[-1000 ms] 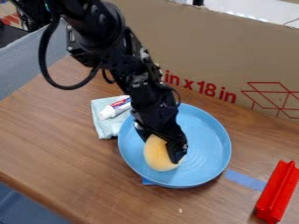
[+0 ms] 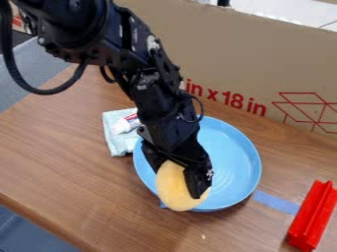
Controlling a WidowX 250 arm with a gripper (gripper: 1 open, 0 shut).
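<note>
A black robot gripper point(image 2: 184, 169) reaches down from the upper left over a light blue plate point(image 2: 232, 157). Its fingertips are at a yellow, rounded object point(image 2: 176, 194) on the front left part of the plate, partly covering it. The fine detail of the fingers is hard to see; the fingers appear spread over the object, and whether they touch it is unclear.
A folded pale cloth point(image 2: 118, 142) with a white tube lies left of the plate. A red block point(image 2: 310, 215) is at the right. A cardboard box point(image 2: 250, 59) stands behind. The wooden table's left part point(image 2: 59, 157) is clear.
The gripper and the yellow object have shifted slightly toward the front and left, the object now reaching nearer the plate's front edge.
</note>
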